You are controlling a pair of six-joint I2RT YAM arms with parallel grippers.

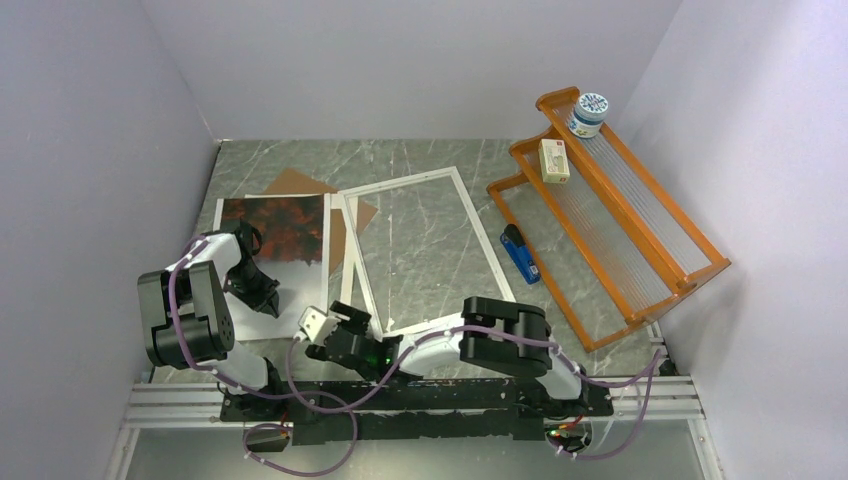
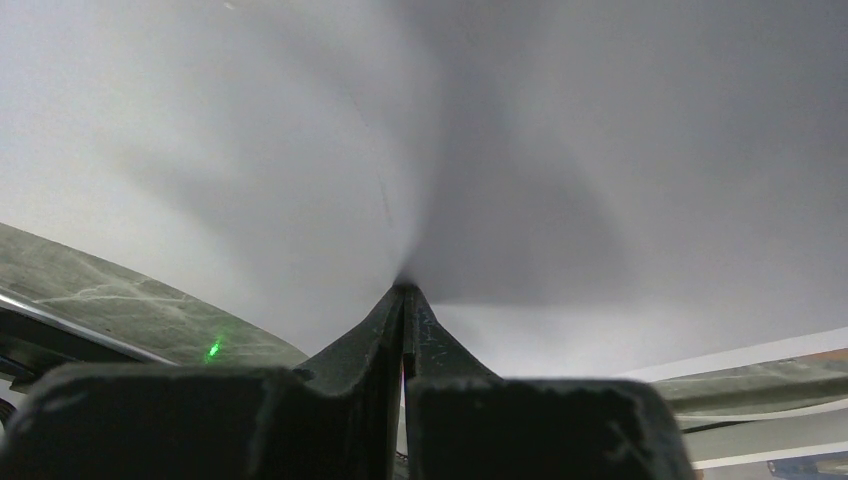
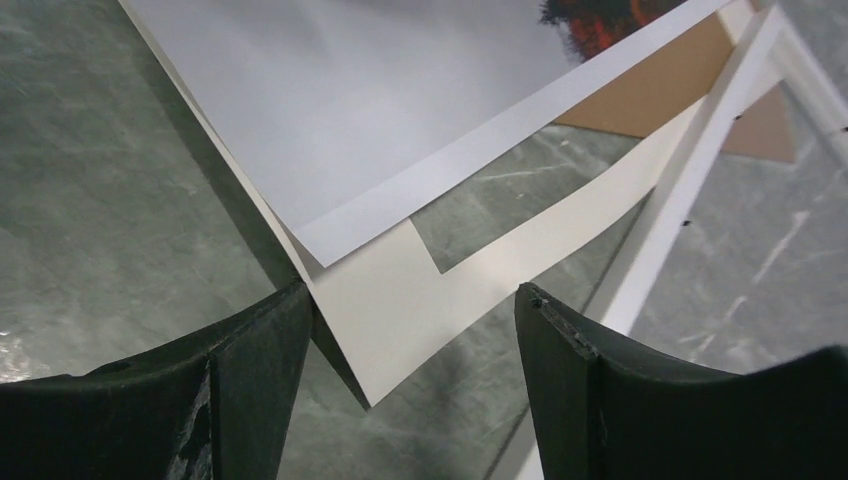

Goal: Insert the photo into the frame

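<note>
The photo (image 1: 280,225), dark red at the top and pale below, lies on a white mat (image 3: 400,320) at the left of the table. My left gripper is shut with its tips pressed against the photo's pale lower part; nothing shows clearly between them. By the photo's lower right corner, my right gripper stands open. Between its spread fingers the mat's corner shows, near the left fingertip; whether it touches is unclear. To the right lies the empty white frame (image 1: 485,240), its left side beside the mat.
Brown backing board (image 1: 290,182) sticks out behind the photo and frame. A blue stapler (image 1: 520,254) and a tilted wooden shelf (image 1: 610,220) with a jar (image 1: 587,115) and small box (image 1: 553,161) stand at the right. Grey tabletop shows through the frame.
</note>
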